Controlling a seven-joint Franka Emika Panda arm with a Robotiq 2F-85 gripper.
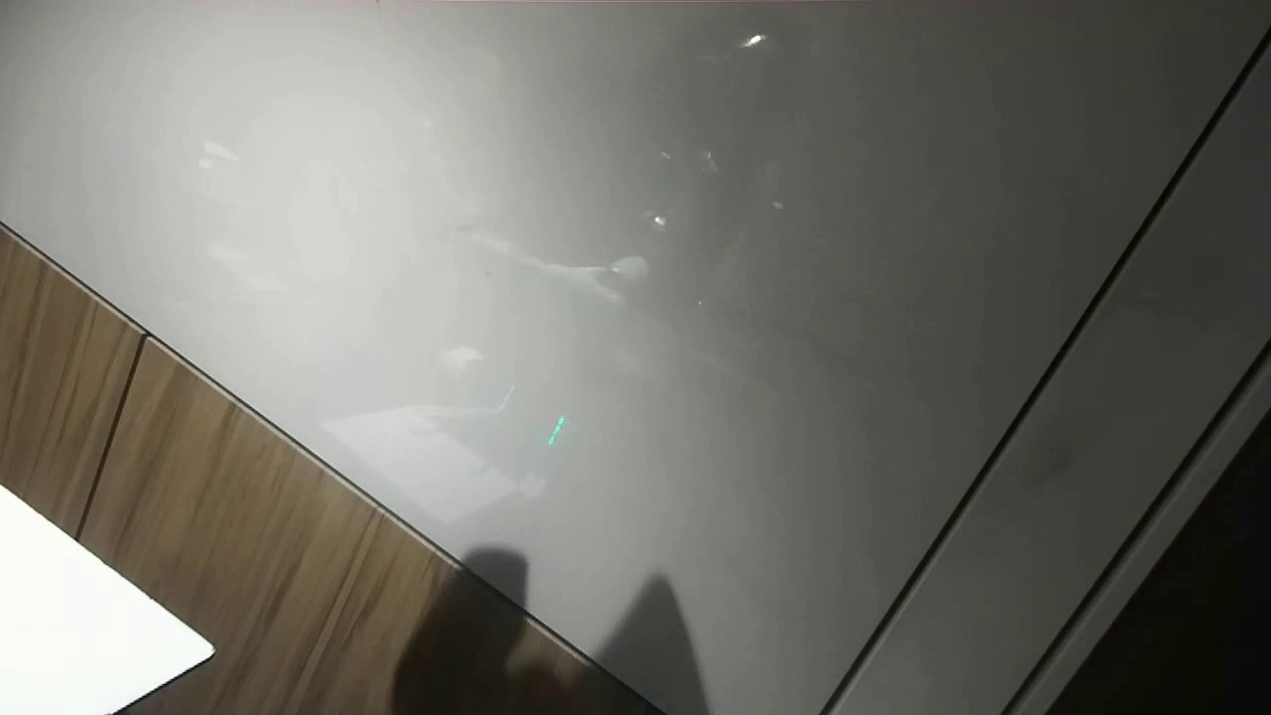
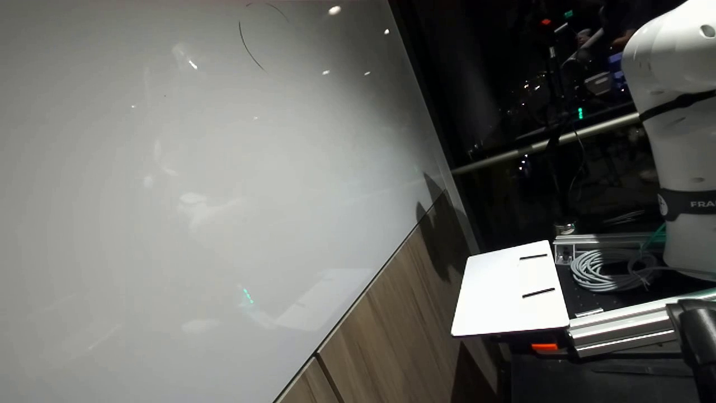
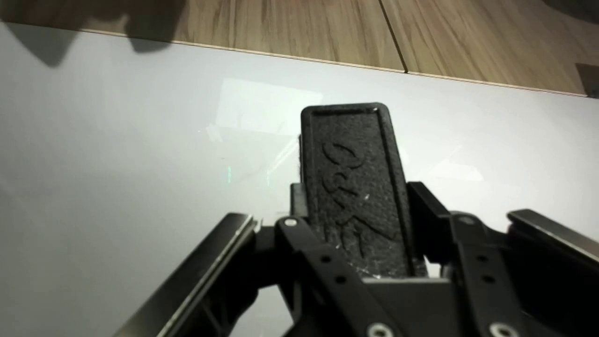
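Note:
In the wrist view my gripper is shut on a black block, seemingly a whiteboard eraser (image 3: 351, 151), with one finger on each of its long sides. Raised or engraved marks run along the face turned to the camera. Behind it spreads the glossy whiteboard (image 3: 140, 140); whether the block touches it, I cannot tell. A thin dark curved line (image 2: 246, 47) shows high on the board in exterior view 2, with a fainter arc close above it. The gripper is outside both exterior views.
Wood panels (image 3: 292, 28) border the board. A white plate (image 2: 497, 295) with two black bars or slots stands beside the robot's base. Coiled cable (image 2: 607, 272) and metal rails (image 2: 624, 329) lie near it. Reflections cross the board.

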